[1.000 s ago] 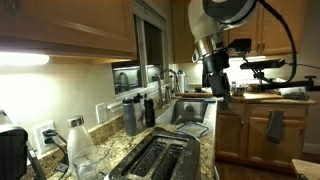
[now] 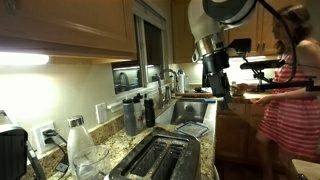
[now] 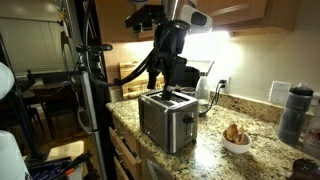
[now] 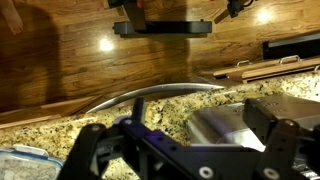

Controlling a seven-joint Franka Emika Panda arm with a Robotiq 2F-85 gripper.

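In exterior view 1 my gripper [image 2: 222,88] hangs in the air, near the front edge of the counter. Exterior view 2 shows the gripper [image 3: 163,78] just above a silver toaster [image 3: 168,125] on the counter. The wrist view looks down past the gripper, whose two dark fingers stand wide apart. It is open, and nothing shows between them. Below lie the speckled counter edge [image 4: 165,113], the wooden floor and, at lower right, a shiny metal surface [image 4: 228,124].
A white bowl [image 3: 236,144] with brown items and a grey flask [image 3: 293,117] stand on the counter. The slotted toaster [image 2: 155,158], a white bottle [image 2: 78,138] and a sink [image 2: 188,112] line exterior view 1. A person in pink [image 2: 282,105] stands at right.
A person in a pink dress has come into exterior view 1 at the right. The arm and gripper look unmoved.
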